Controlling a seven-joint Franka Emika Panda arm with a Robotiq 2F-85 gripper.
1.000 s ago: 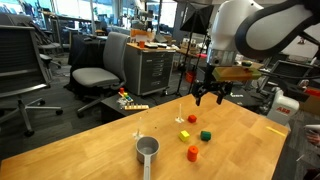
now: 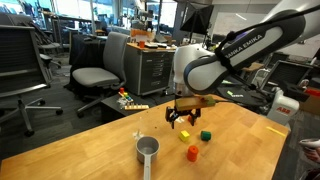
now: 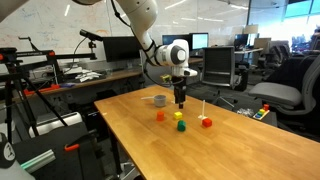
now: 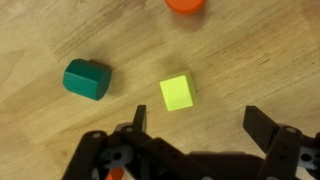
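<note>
My gripper stands open above the table, its fingers wide apart. In the wrist view a yellow block (image 4: 178, 92) lies on the wood, ahead of the gap between the fingers, touched by neither. Left of it is a dark green block (image 4: 87, 79); a red-orange round piece (image 4: 186, 3) is at the top edge, and another red piece (image 4: 115, 174) is partly hidden behind the left finger. Exterior view 1 shows the gripper (image 2: 180, 113) over the yellow block (image 2: 184, 135), with the green block (image 2: 206, 135) and red cylinder (image 2: 193, 153) nearby.
A grey metal pot (image 2: 147, 148) with a handle stands left of the blocks. A thin white upright stick (image 3: 203, 108) is near the far table edge. Much of the wooden table (image 3: 220, 155) is bare. Office chairs (image 2: 97, 80) stand beyond it.
In exterior view 1 the arm has moved left and lower, bringing the gripper closer to the yellow block. The blocks and the pot have kept their places.
</note>
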